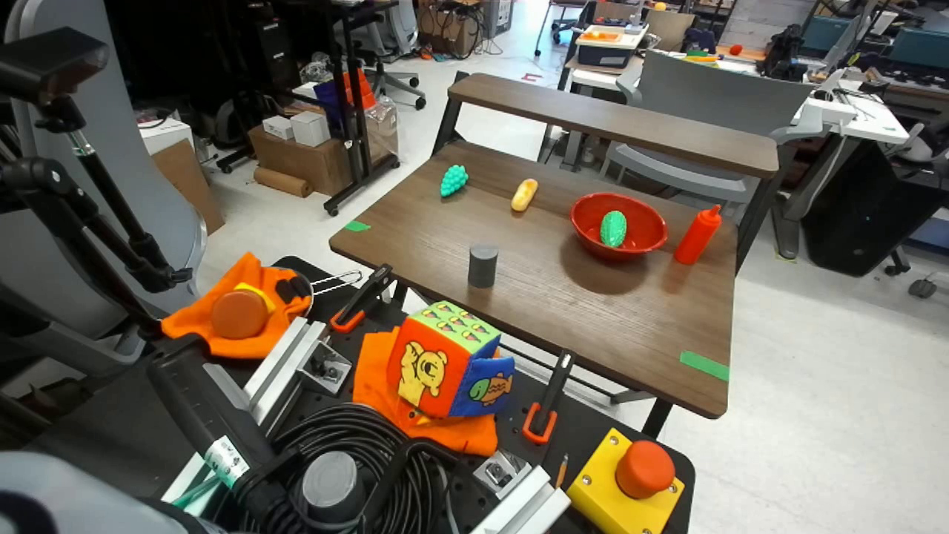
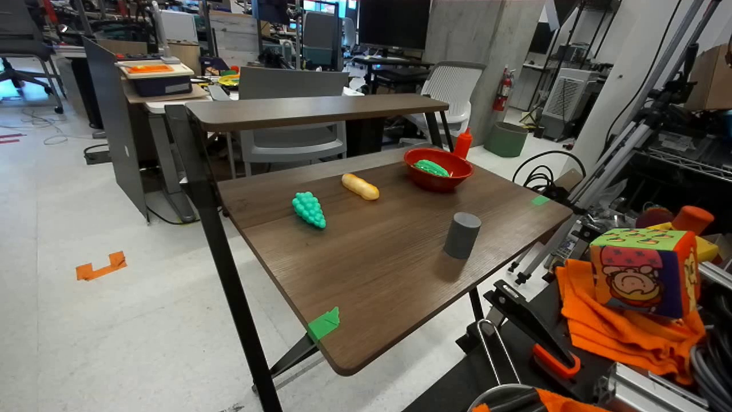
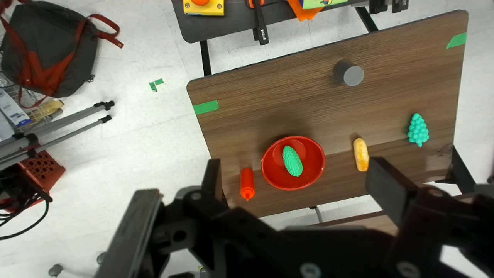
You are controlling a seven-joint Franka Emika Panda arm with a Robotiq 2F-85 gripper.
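Observation:
In the wrist view, my gripper hangs high over the table, its two dark fingers wide apart and nothing gripped between them. Far below, a red bowl (image 3: 315, 178) holds a green bumpy toy (image 3: 292, 161). A red squeeze bottle (image 3: 247, 183) stands beside the bowl, near one table end. On the bowl's other side lies a yellow-brown bread-like toy (image 3: 361, 155). Further along is a teal grape-like cluster (image 3: 418, 130). A grey cylinder (image 3: 350, 74) stands upright by the edge nearest the black bench. Neither exterior view shows the gripper.
A raised shelf (image 1: 614, 120) runs along the table's far side. The black bench carries a soft picture cube (image 1: 449, 360), clamps, coiled cable and a yellow box with a red button (image 1: 632, 485). Bare tabletop (image 1: 569, 311) lies between cylinder and bowl.

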